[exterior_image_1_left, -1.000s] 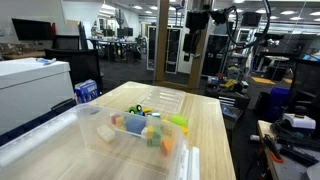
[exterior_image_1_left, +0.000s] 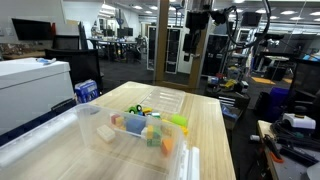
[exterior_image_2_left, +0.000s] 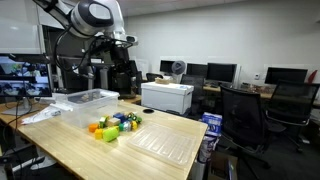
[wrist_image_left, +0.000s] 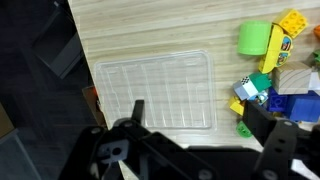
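My gripper stands open in the wrist view, with nothing between its fingers. In exterior view 1 the gripper (exterior_image_1_left: 190, 43) hangs high above the far part of the table. Below it lies a flat, pale translucent panel (wrist_image_left: 160, 82), also seen as the panel (exterior_image_2_left: 165, 143) on the bare wood. Beside the panel is a loose group of coloured blocks, among them a green cylinder (wrist_image_left: 254, 38), a yellow piece (wrist_image_left: 276, 46), a blue block (wrist_image_left: 302, 107) and a plain wooden block (wrist_image_left: 291, 77).
A clear plastic bin (exterior_image_2_left: 83, 98) stands on the table (exterior_image_2_left: 85, 150); exterior view 1 shows the same bin (exterior_image_1_left: 110, 139) in front of the blocks. A blue box (exterior_image_1_left: 87, 91) is at the table's side. Bare wood surrounds the panel.
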